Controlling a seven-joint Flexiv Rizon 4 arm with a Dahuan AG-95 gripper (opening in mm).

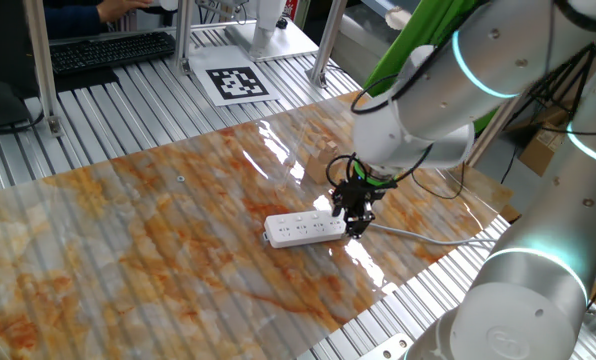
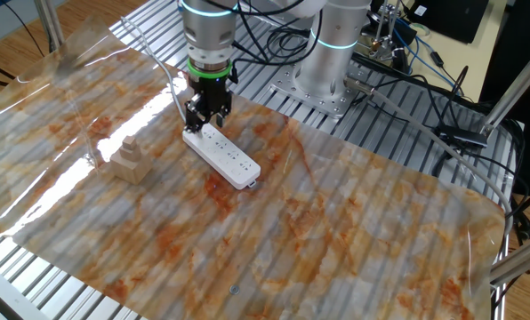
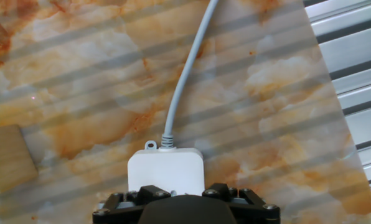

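Note:
A white power strip (image 1: 305, 229) lies flat on the marbled sheet, its row of sockets facing up. My gripper (image 1: 354, 215) is down at the strip's cable end, pointing toward the table. From the other side, the gripper (image 2: 208, 121) covers part of that same end of the strip (image 2: 222, 156). In the wrist view the strip's white end (image 3: 167, 169) shows just beyond the black gripper parts, with a grey cable (image 3: 184, 81) leading away. The fingertips are too hidden to tell whether they are apart or closed on the strip.
A small wooden block structure (image 2: 131, 162) stands on the sheet a short way from the strip. The marbled sheet (image 2: 354, 231) is mostly clear elsewhere. A printed marker sheet (image 1: 236, 83) and a keyboard (image 1: 113, 52) lie on the slatted metal surface behind.

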